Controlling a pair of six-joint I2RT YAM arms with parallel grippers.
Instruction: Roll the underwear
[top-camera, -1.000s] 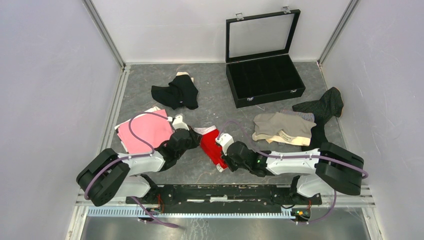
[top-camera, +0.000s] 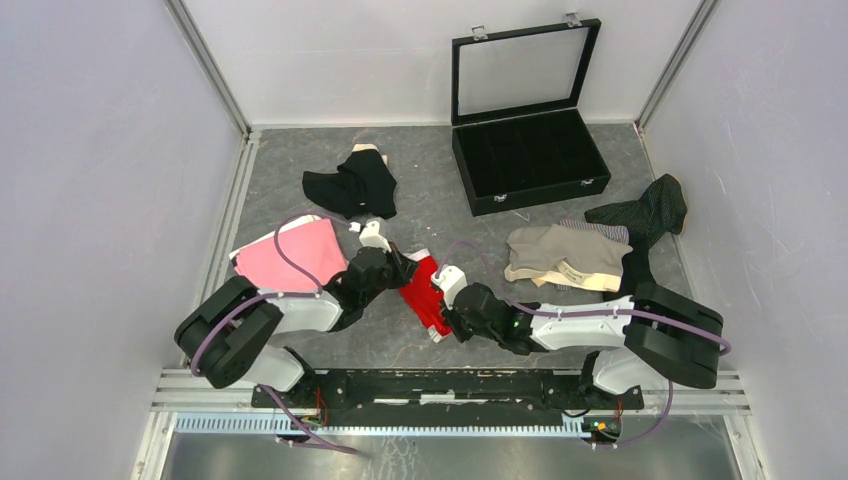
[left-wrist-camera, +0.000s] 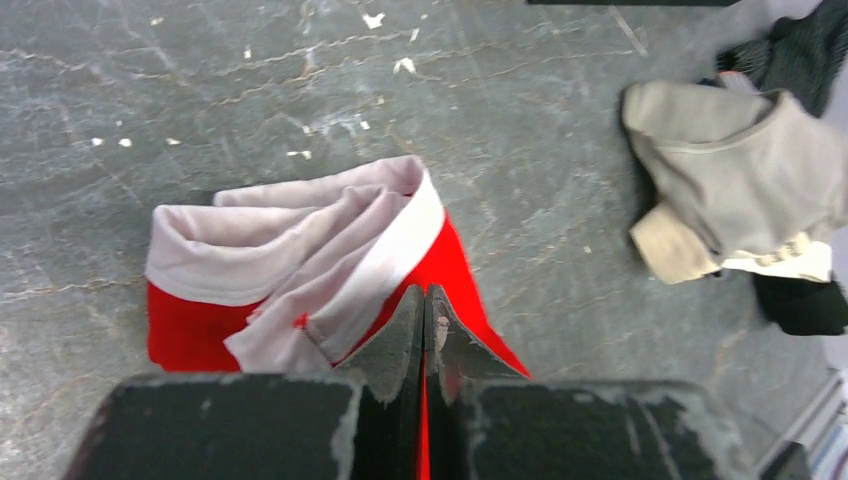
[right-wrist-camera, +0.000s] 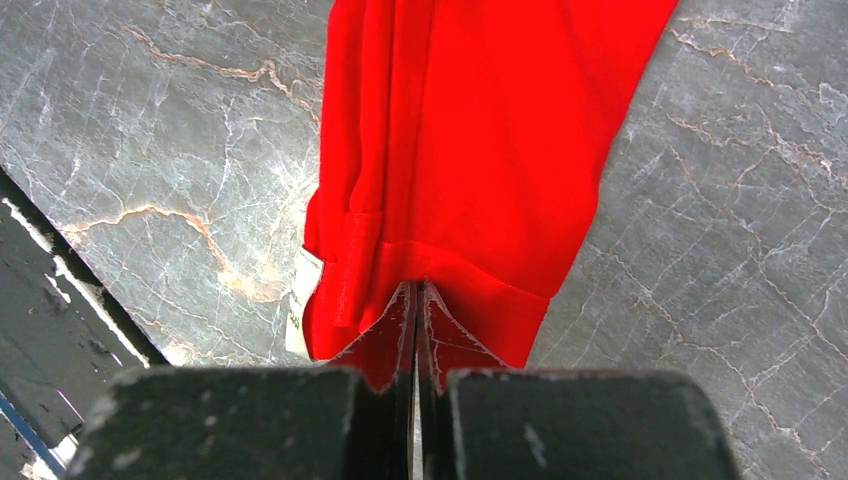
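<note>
Red underwear with a pale waistband (left-wrist-camera: 240, 240) lies on the grey table between my arms, a narrow folded strip slanting from upper left to lower right in the top view. At its waistband end my left gripper is shut, its tips against or just over the red cloth; whether fabric is pinched does not show. My right gripper is also shut, tips over the other end of the underwear (right-wrist-camera: 500, 150), where the hem and a white tag show. No cloth is visible between its fingers. Both arms partly cover the strip from above.
An open black box (top-camera: 530, 160) stands at the back right. Grey and beige garments (top-camera: 568, 255) lie in a heap on the right, a pink folded cloth (top-camera: 285, 260) on the left, and a black garment (top-camera: 350, 185) behind it.
My left gripper has moved slightly right, over the upper end of the red underwear. The right arm has barely moved.
</note>
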